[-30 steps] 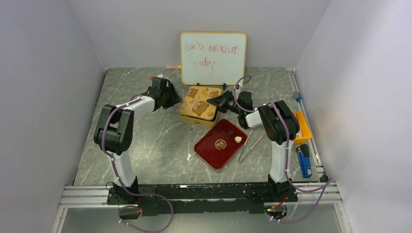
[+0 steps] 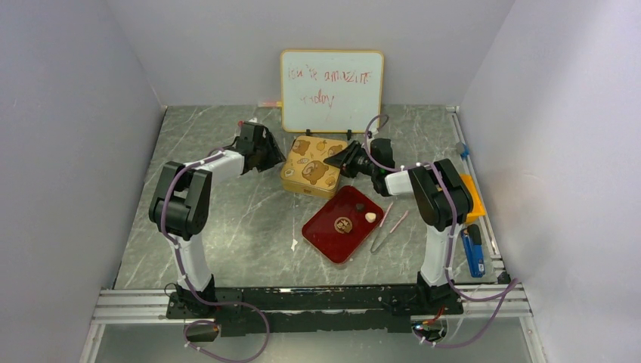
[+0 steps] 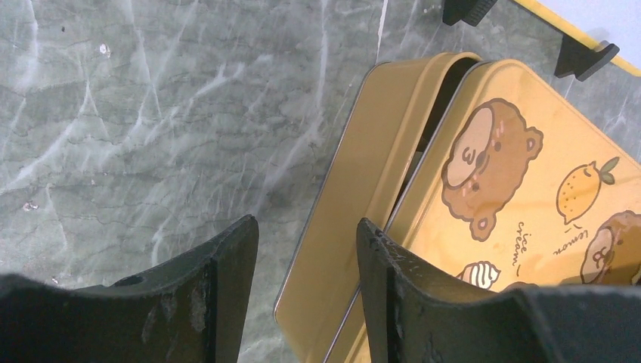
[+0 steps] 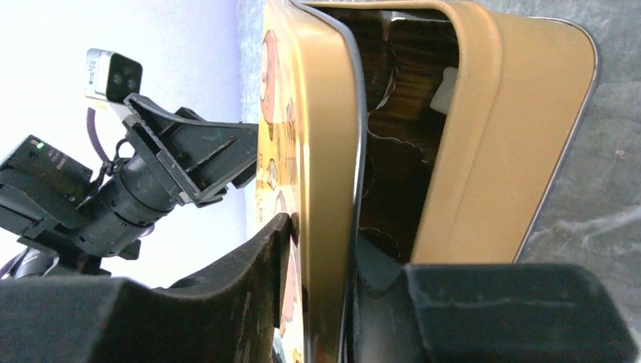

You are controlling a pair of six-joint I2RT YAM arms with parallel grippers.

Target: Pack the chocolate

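The tin box lid, yellow with printed bears, sits askew over the tin box near the middle of the table. In the left wrist view a dark gap parts the lid from the box's rim at the far left corner. The lid edge stands clear of the box on the right, leaving the dark lined inside with a pale piece showing. My right gripper is shut on that edge. Beside the box's left wall, my left gripper is open and holds nothing.
A dark red tray in front holds a round piece, a white one and a dark one. Tongs lie right of the tray. Behind the box stands a whiteboard. The table's left front is mostly clear.
The lid's right side has come down, narrowing the opening there. The lid has shifted slightly right. Both arms moved only a little.
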